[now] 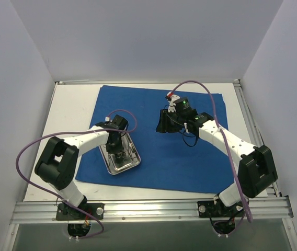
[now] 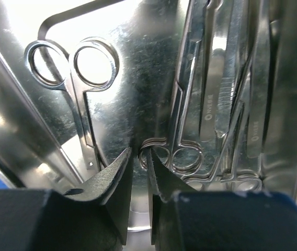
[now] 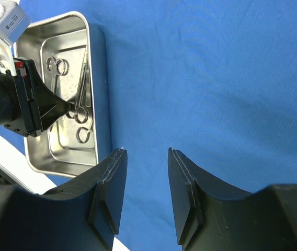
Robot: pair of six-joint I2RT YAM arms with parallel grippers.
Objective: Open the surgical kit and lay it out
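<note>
Inside the metal tray [image 1: 122,169] lie several instruments. In the left wrist view, a pair of scissors [image 2: 80,89] rests alone at the left of the tray. A clamp [image 2: 177,115] lies near the middle with its ring handles toward me, and tweezers [image 2: 215,68] are bunched with other tools along the right. My left gripper points down into the tray, its fingers a little apart, one tip overlapping a clamp ring; contact cannot be told. Over the cloth, right of the tray, my right gripper is open and empty.
A blue cloth [image 1: 174,162] covers most of the white table, bare to the right of the tray. The tray's raised wall [image 3: 100,94] stands between the instruments and that free area. Purple cables [image 1: 221,130] arch over both arms.
</note>
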